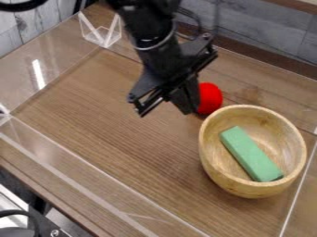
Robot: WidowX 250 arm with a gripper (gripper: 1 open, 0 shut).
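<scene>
The black robot arm reaches down from the top centre, its gripper [166, 100] over the table left of a wooden bowl [254, 180]. The gripper looks shut, with nothing visible held. A green block [249, 154] lies inside the bowl at the right. A red round object [209, 98] sits just behind the bowl, right of the gripper and partly hidden by it.
The wooden table [87, 148] is clear across the left and middle. A clear container [102, 28] stands at the back left. A dark cable or fitting is at the bottom left corner.
</scene>
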